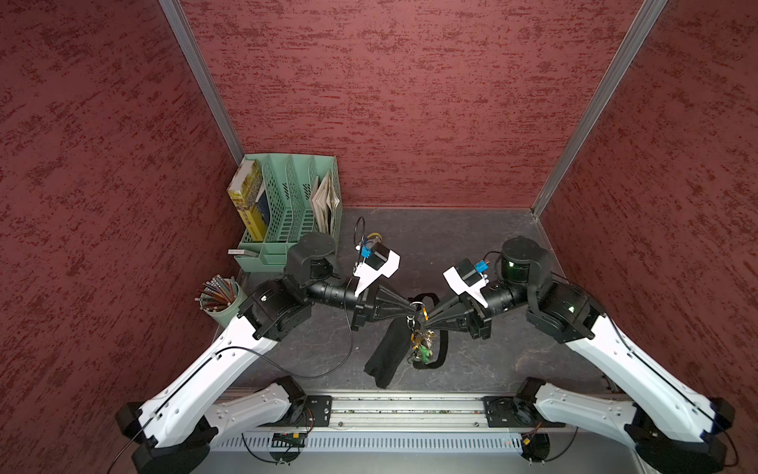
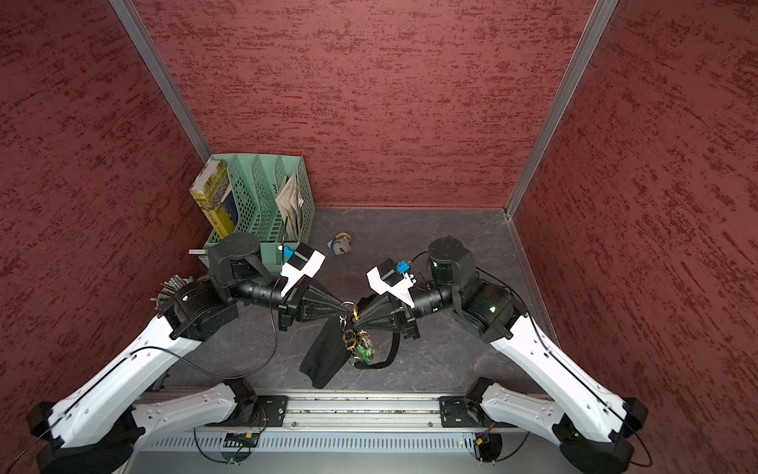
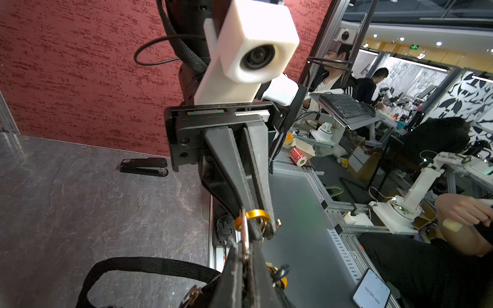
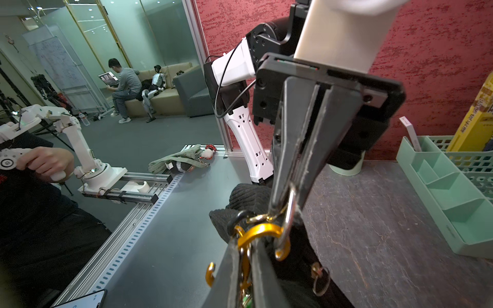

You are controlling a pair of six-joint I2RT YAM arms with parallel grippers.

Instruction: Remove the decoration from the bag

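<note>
A black bag (image 1: 385, 355) with a strap lies at the front middle of the table. Above it, the decoration, a cluster of keyrings, gold carabiners and a green charm (image 1: 424, 353), hangs between both grippers, whose tips meet. My left gripper (image 1: 410, 314) is shut at a silver ring; whether anything is between its fingers is hard to tell. My right gripper (image 1: 428, 320) is shut on the decoration, around its gold carabiner (image 4: 256, 233). Whether the decoration is still joined to the bag cannot be told.
A green file organiser (image 1: 288, 213) stands at the back left, with a pen cup (image 1: 225, 304) before it. A small grey object (image 2: 339, 243) lies at the back middle, a stapler (image 3: 143, 165) on the table. The back right is clear.
</note>
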